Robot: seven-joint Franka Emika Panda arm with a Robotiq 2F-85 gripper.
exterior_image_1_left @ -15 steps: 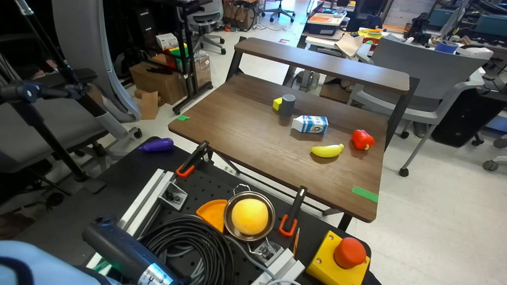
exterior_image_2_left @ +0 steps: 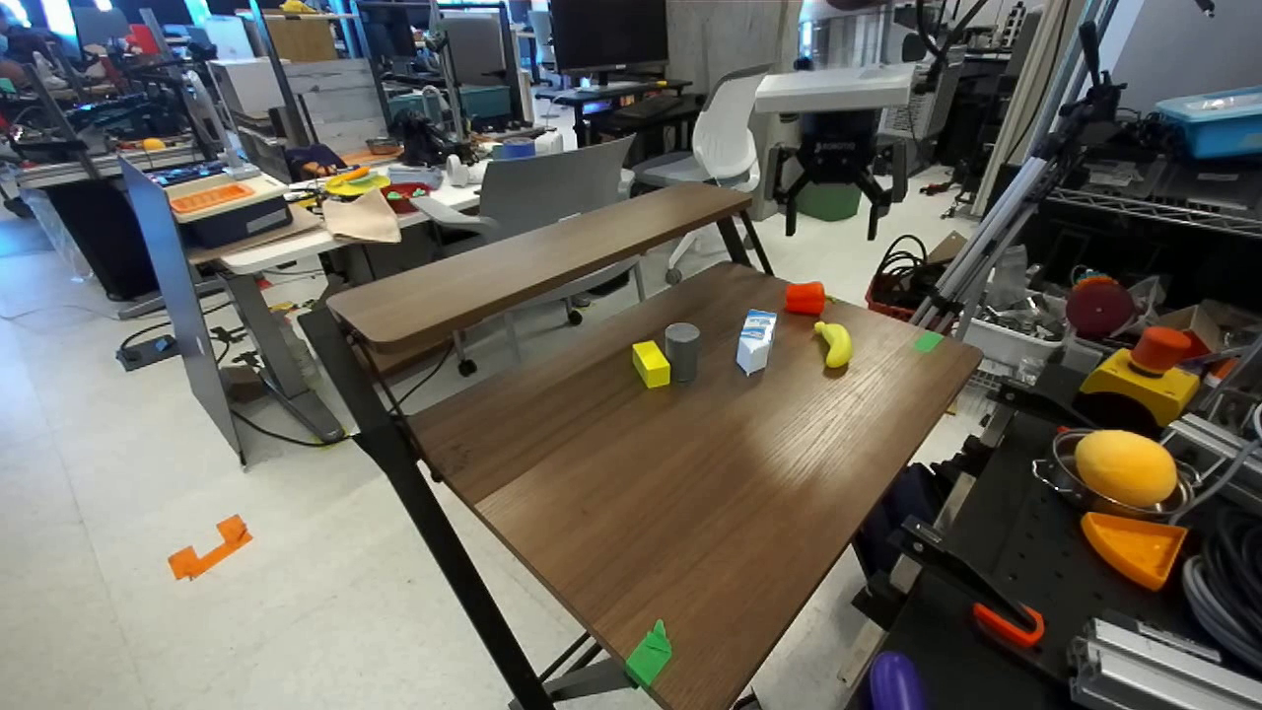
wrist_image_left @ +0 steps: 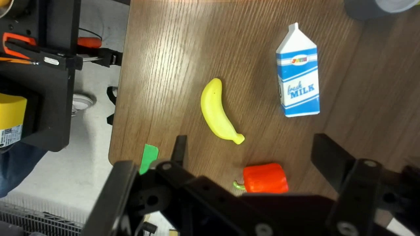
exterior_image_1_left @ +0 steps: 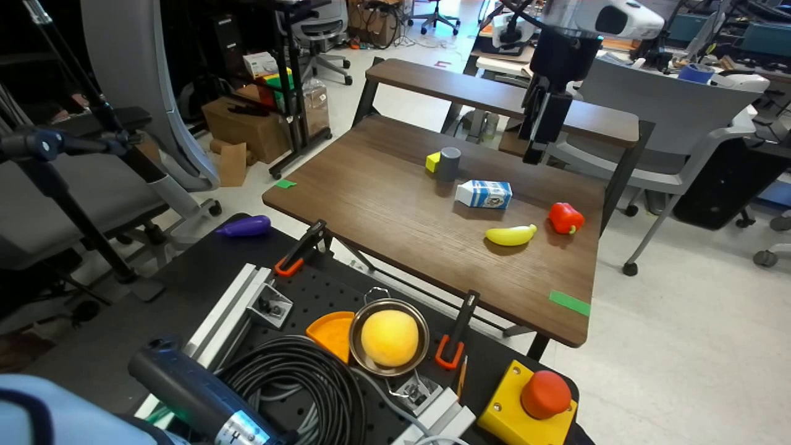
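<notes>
My gripper (exterior_image_2_left: 835,223) hangs above the far side of the brown table (exterior_image_1_left: 371,196), its two fingers wide apart and nothing between them. In the wrist view the fingertips frame a red pepper (wrist_image_left: 265,178) low in the picture, partly covered by the gripper's body. A yellow banana (wrist_image_left: 219,114) lies on the wood near the pepper. Beside these is a blue and white milk carton (wrist_image_left: 298,78) on its side. A grey cylinder (exterior_image_2_left: 681,353) stands upright next to a yellow block (exterior_image_2_left: 651,363) farther along the table.
A raised brown shelf (exterior_image_1_left: 474,90) runs along the table's far edge. The black cart (exterior_image_1_left: 193,259) in front carries a metal pot (exterior_image_1_left: 356,337) with a yellow ball, clamps, cables and a red stop button (exterior_image_1_left: 546,394). Much of the table's left half is bare.
The arm and gripper were out of exterior view 1 a second ago; now they are above the table's far right side. The objects on the table have not moved.
</notes>
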